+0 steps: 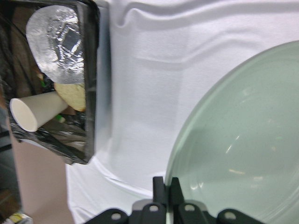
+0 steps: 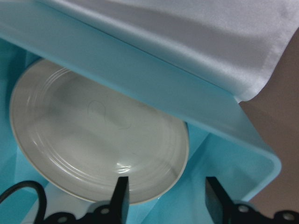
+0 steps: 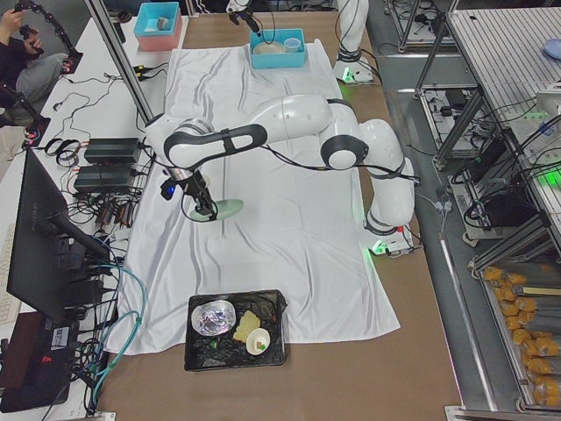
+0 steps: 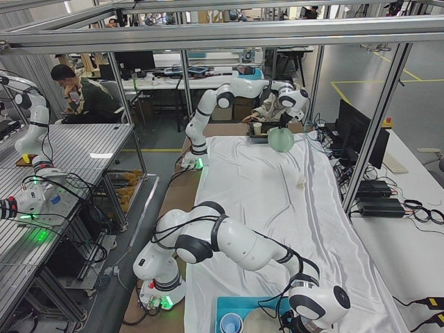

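Note:
A pale green plate (image 1: 243, 130) is gripped at its rim by my left gripper, above the white cloth, clear of the black tray (image 3: 235, 355). The tray holds crumpled foil (image 1: 56, 42), a yellow piece (image 1: 72, 95) and a paper cup (image 1: 42, 109). At the far end a blue bin (image 3: 278, 61) holds a cream plate (image 2: 98, 130) and a small cup (image 4: 232, 323). My right gripper is open over that bin, at the cream plate's edge, with nothing visible between its fingers.
The white cloth (image 3: 272, 228) is clear in the middle. Cables, a monitor (image 3: 35, 237) and side desks line the left edge in the camera left view. Metal frame posts and a metal table (image 3: 500, 61) stand beside the workspace.

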